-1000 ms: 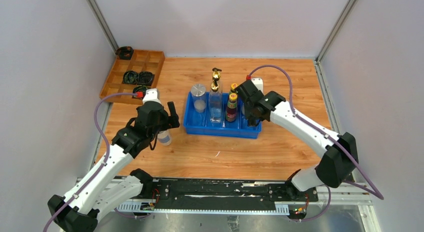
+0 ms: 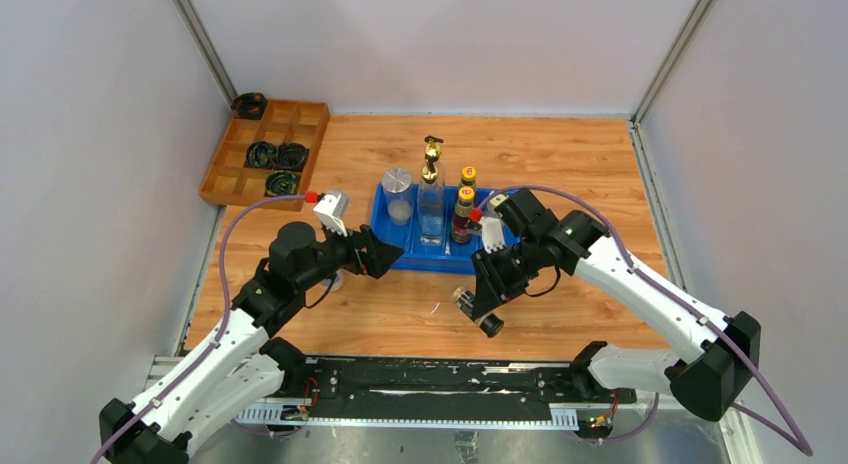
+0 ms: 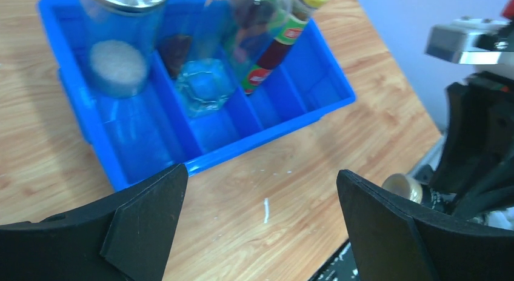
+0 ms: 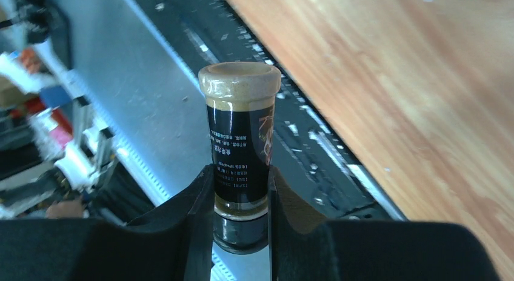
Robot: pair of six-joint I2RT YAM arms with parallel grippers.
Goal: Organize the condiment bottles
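Note:
A blue compartment tray [image 2: 408, 260] holds a lidded glass jar [image 2: 398, 202], a tall gold-topped glass bottle [image 2: 431, 209] and two yellow-capped sauce bottles [image 2: 462, 212], seen also in the left wrist view. My left gripper is open and empty, facing the tray from its near left. My right gripper grips a dark-labelled bottle [image 4: 237, 142], tilted over the table's front, near side of the tray. In the left wrist view that bottle is partly hidden behind the fingers.
A wooden divided box [image 2: 236, 182] with dark coils stands at the back left. A pale container [image 2: 335, 282] lies partly hidden under my left arm. The table is clear at the back right and in front of the tray.
My right gripper has moved out of the tray toward the front with the dark bottle. My left gripper has swung right, toward the tray.

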